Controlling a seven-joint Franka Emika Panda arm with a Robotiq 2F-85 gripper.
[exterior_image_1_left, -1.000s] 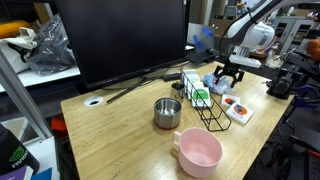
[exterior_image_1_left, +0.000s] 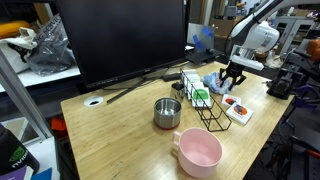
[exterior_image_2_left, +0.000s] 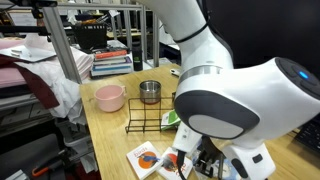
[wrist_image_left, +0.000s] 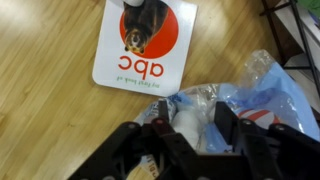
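A crumpled bag of clear and blue plastic (wrist_image_left: 262, 92) fills the right of the wrist view, with some red and white showing through it. My gripper is over the bag's near end, its dark fingers (wrist_image_left: 154, 136) spread apart. Between them shows a whitish rounded part of the bag or its contents; whether they touch it is unclear. In exterior view 1 the gripper (exterior_image_1_left: 232, 80) is at the right side of the bluish bag (exterior_image_1_left: 212, 80). The arm hides only part of the gripper in exterior view 2; its dark fingers show at the bottom.
An "abc" card (wrist_image_left: 147, 45) lies beside the bag. A black wire rack (exterior_image_1_left: 205, 108) holding white and green items stands close by. Farther off are a steel pot (exterior_image_1_left: 167, 113) and a pink cup (exterior_image_1_left: 198, 152). Bare wood lies at front left.
In exterior view 1 the arm and gripper have shifted right, toward the bag's right side. The rack, pot and cup stay put.
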